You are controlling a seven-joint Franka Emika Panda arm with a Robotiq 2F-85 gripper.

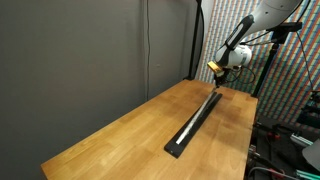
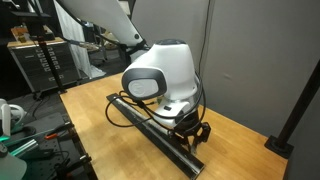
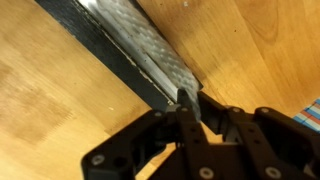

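A long black rail (image 1: 176, 150) lies on the wooden table, with a pale grey-white strip (image 1: 195, 120) along its length. In the wrist view, the textured strip (image 3: 145, 40) runs beside the black edge (image 3: 95, 42) towards my gripper. The fingers look shut on the strip's near end, though the contact is small and partly hidden by the fingers. At the far end of the rail, my gripper (image 1: 217, 88) is low over the table. From the other side, the arm's white body (image 2: 165, 75) hides part of the rail (image 2: 170, 145).
Bare wooden table (image 1: 110, 130) extends widely to the left of the rail. A grey partition (image 1: 90, 70) stands behind it. Something with coloured stripes (image 3: 312, 112) shows at the wrist view's right edge. A dark cable (image 2: 50, 112) loops beside the arm.
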